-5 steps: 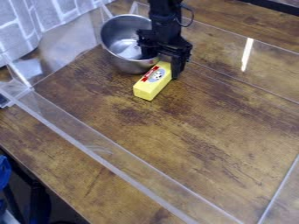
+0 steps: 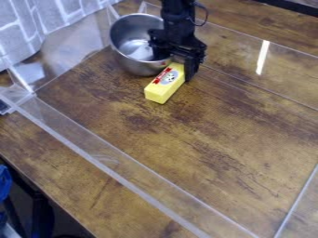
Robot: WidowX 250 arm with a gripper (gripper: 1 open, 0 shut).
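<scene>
A yellow box with a red and white label lies on the wooden table just in front of a steel bowl, angled toward the upper right. My black gripper is low over the box's far end, beside the bowl's right side. Its fingers are dark and overlap, so whether they are open or shut on the box is unclear.
A clear plastic barrier runs along the left and front of the table. A white crinkled cloth is at the upper left. The middle and right of the table are clear.
The gripper and box have shifted very slightly, with little other visible difference.
</scene>
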